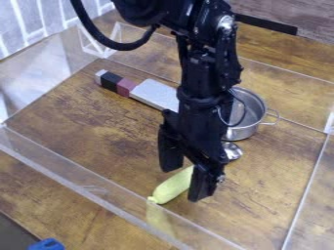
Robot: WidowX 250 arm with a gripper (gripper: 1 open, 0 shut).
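Note:
My black gripper (190, 166) hangs low over the wooden surface, its fingers open around a pale yellow-green object (167, 191) that lies flat, like a handle. The metal end of that utensil (232, 153) shows just right of the gripper. Whether the fingers touch it I cannot tell.
A steel pot (253, 114) stands behind the gripper on the right. A cleaver-like tool (152, 93) with a dark handle lies at the back left. Clear plastic walls edge the area. A blue item (46, 244) sits at the bottom left. The left middle is free.

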